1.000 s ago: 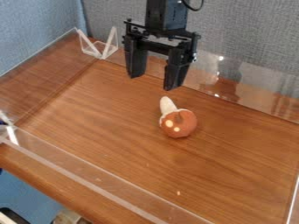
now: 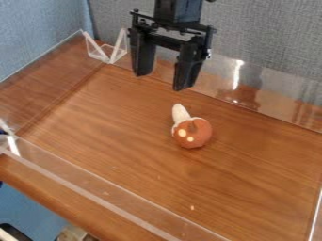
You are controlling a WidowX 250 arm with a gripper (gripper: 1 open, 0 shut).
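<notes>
My black gripper [image 2: 165, 68] hangs over the back of the wooden table, its two fingers wide apart with nothing between them. Below and a little to the right of it, a small orange-red toy [image 2: 193, 134] with pale spots and a whitish elongated part pointing up-left lies on the table [image 2: 120, 141], apart from the gripper.
Clear low walls border the tabletop, with a white bracket [image 2: 104, 47] at the back left corner. Grey padded panels [image 2: 277, 47] stand behind. The rest of the tabletop around the toy is clear.
My gripper has shifted slightly up and to the left. The toy has not moved.
</notes>
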